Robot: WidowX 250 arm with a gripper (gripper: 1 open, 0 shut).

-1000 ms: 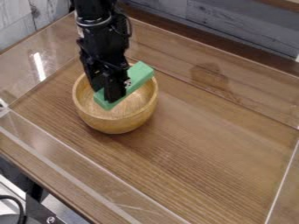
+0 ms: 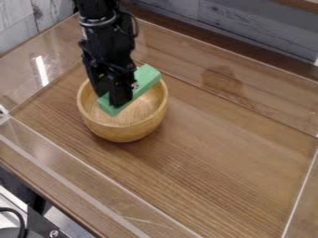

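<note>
My black gripper [image 2: 114,85] is over a round light wooden bowl [image 2: 125,125] left of the table's middle, shut on a green block [image 2: 134,85]. The block is tilted, within the bowl's outline as seen from the camera; whether it touches the bowl I cannot tell. The gripper's body hides part of the bowl's back rim.
The wooden table [image 2: 218,163] is clear to the right of and in front of the bowl. Its raised edges show at the back and left. A black cable [image 2: 13,223] lies at the lower left.
The gripper and green block have shifted very slightly; the bowl stays where it was.
</note>
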